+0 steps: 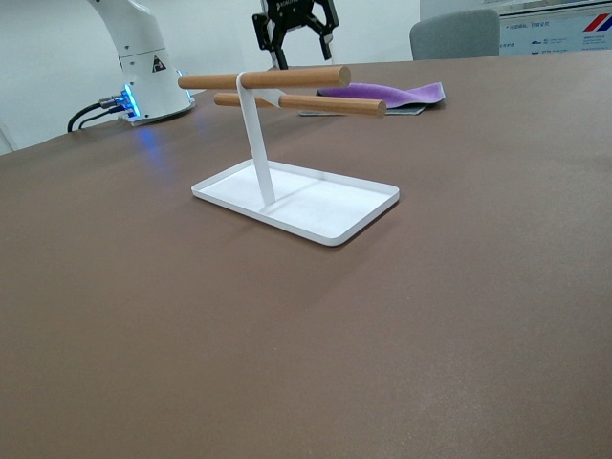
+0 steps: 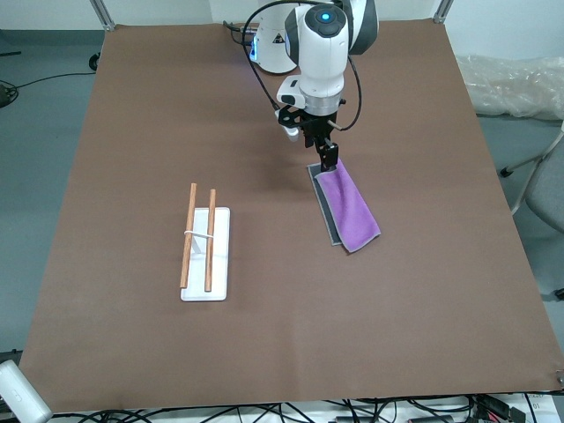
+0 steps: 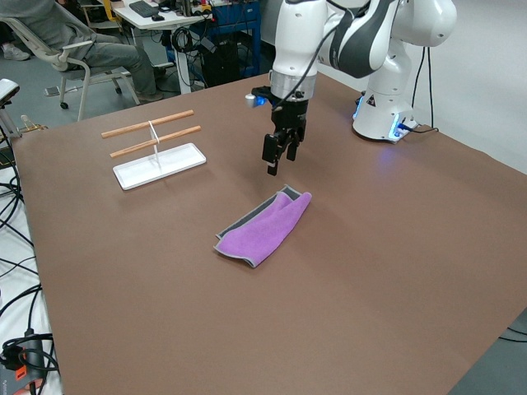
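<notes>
A purple cloth (image 2: 351, 207) (image 3: 265, 230) with a grey backing (image 2: 322, 198) lies folded on the brown table. My black gripper (image 2: 326, 163) (image 3: 277, 162) (image 1: 301, 48) is in the air just above the cloth's far end, off to the right of the white stand in the right view. Whether its fingers are apart is hard to make out. The stand has a white tray base (image 2: 218, 256) (image 1: 325, 206) and two wooden bars (image 1: 263, 78) on a white post.
The white arm base (image 1: 153, 96) with cables stands at the back of the table (image 2: 397, 317). Much of the tabletop is bare. A chair (image 2: 551, 185) stands beside the right edge.
</notes>
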